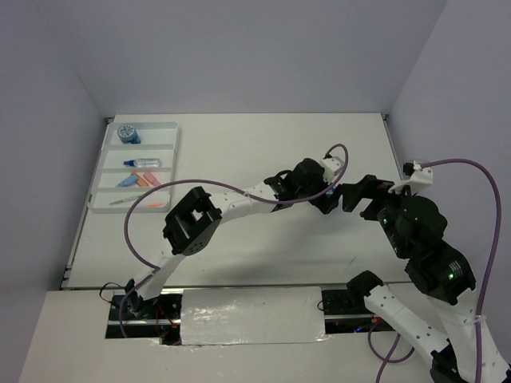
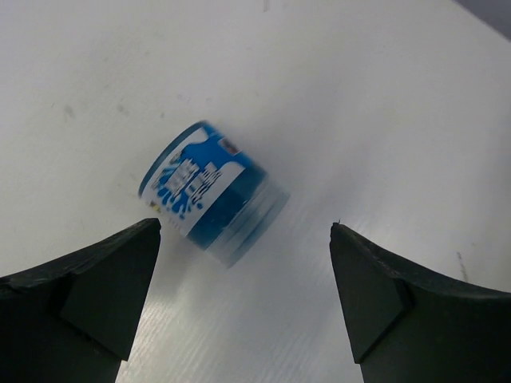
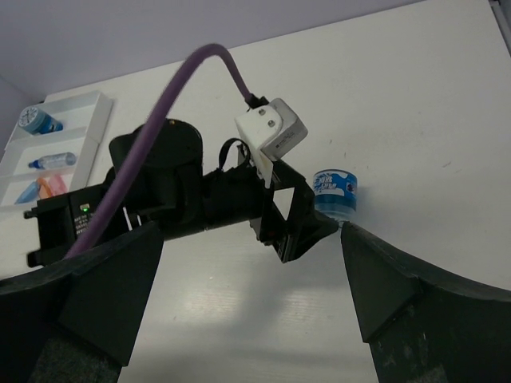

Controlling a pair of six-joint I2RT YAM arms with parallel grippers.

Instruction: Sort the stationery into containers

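A blue jar (image 2: 209,187) with a white printed label lies on its side on the white table, label facing up. Above it hangs my left gripper (image 1: 330,201), open, its fingers (image 2: 104,287) spread apart with no contact visible; in the top view this gripper hides most of the jar. From the right wrist view, the jar (image 3: 335,191) shows just beyond the left gripper's tips. My right gripper (image 1: 356,204) is also open and empty, held up to the right of the jar. At the left stands a white compartment tray (image 1: 97,177).
Inside the tray are another blue jar (image 1: 128,134), a small bottle (image 1: 144,163), several coloured pieces (image 1: 148,179) and a pen (image 1: 128,199). The two arms' tips are close together. Table surface (image 1: 255,144) behind them is clear.
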